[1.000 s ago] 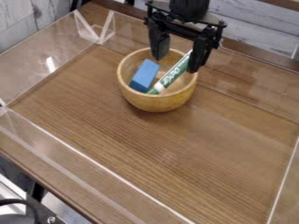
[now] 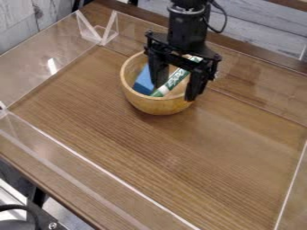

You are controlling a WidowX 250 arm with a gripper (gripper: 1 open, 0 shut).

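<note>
A round light-wooden bowl [image 2: 161,103] stands on the wooden table [image 2: 144,166] toward the back. In it lie a blue block [image 2: 145,81] at the left and a white-and-green tube [image 2: 171,83] slanting beside it. My black gripper [image 2: 177,79] is lowered over the bowl, its two fingers spread to either side, the left one by the blue block and the right one near the right rim. The gripper partly hides both items, and whether anything is between the fingertips is unclear.
A clear plastic piece [image 2: 99,29] sits at the back left. The front and right of the table are clear. A raised edge runs along the back.
My gripper has come down and a little to the left, further into the bowl, over the blue block and tube. The bowl looks unmoved.
</note>
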